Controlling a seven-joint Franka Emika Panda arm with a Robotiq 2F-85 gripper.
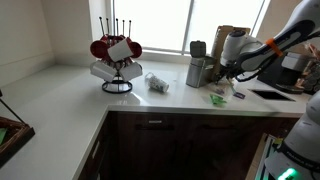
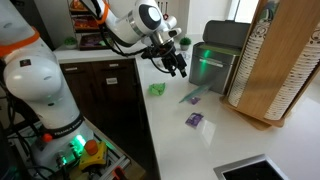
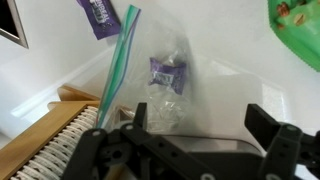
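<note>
My gripper is open, its two dark fingers wide apart in the wrist view with nothing held between them. Beyond the fingers lies a clear zip bag (image 3: pixel 185 60) with a teal seal and a small purple packet (image 3: pixel 168 75) inside. Another purple packet (image 3: pixel 98 16) rests on the counter outside the bag, at the upper left. A green packet (image 3: pixel 300 28) is partly in view at the upper right. Exterior view 2 has the gripper (image 2: pixel 177 67) above the counter, near the green packet (image 2: pixel 156 89) and the bag (image 2: pixel 194 96).
A silver appliance (image 2: pixel 218 70) and a slatted wooden box (image 2: pixel 282 70) stand behind the packets. A dark panel (image 2: pixel 250 171) lies at the counter's near right. In exterior view 1, a rack of red mugs (image 1: pixel 117 62) and a white patterned cup on its side are farther left; much counter is bare.
</note>
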